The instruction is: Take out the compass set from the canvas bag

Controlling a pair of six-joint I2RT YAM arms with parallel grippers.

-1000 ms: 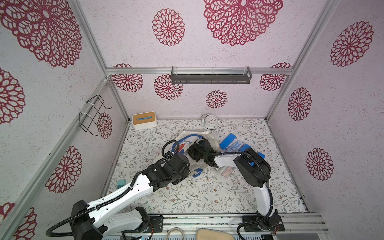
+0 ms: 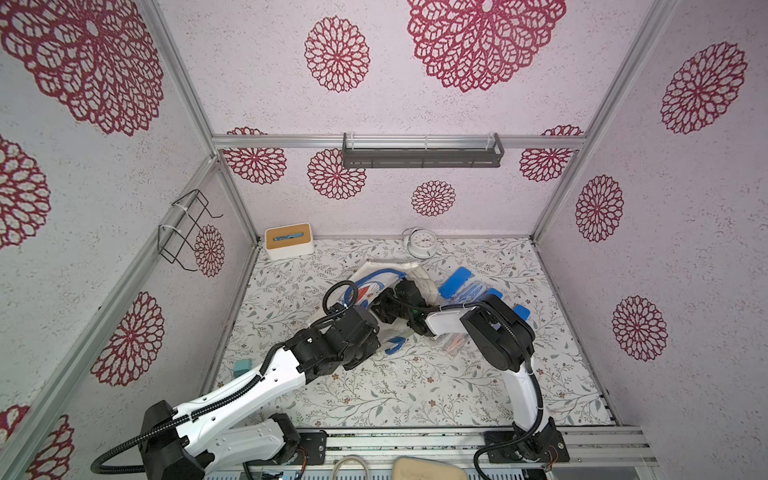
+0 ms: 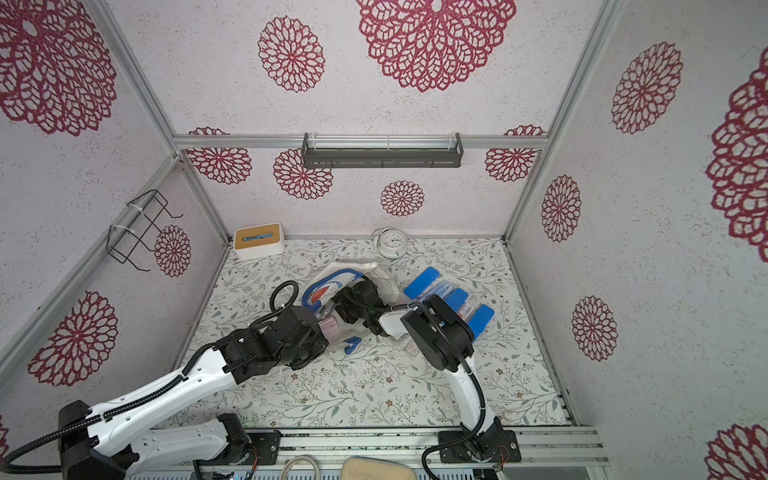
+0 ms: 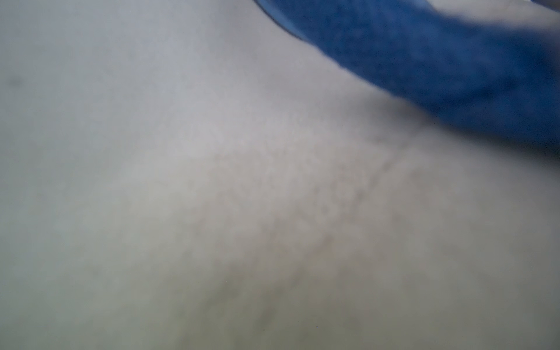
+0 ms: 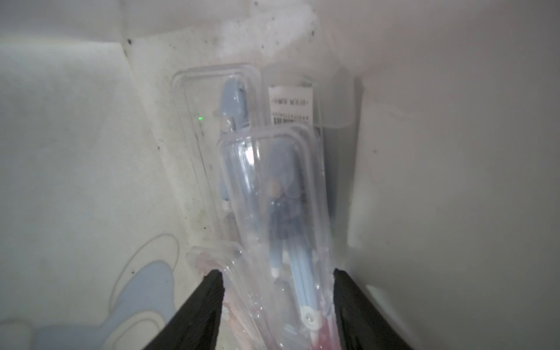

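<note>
The white canvas bag (image 2: 384,266) with blue and red print lies mid-table under both arms. My right gripper is inside it, its fingers apart around clear plastic cases holding compass sets (image 5: 274,175), not visibly closed on them. A pinkish case lies lower left in the right wrist view. My left gripper (image 2: 358,340) is at the bag's front left; its fingertips are hidden, and the left wrist view shows only blurred white fabric and a blue strap (image 4: 455,75) close up.
Packages with blue headers (image 3: 420,281) lie right of the bag. A white clock (image 2: 422,244) and a box (image 2: 288,249) stand at the back. The front of the table (image 2: 416,396) is clear.
My right arm has shifted slightly left, its gripper staying within the bag. My left arm has not moved.
</note>
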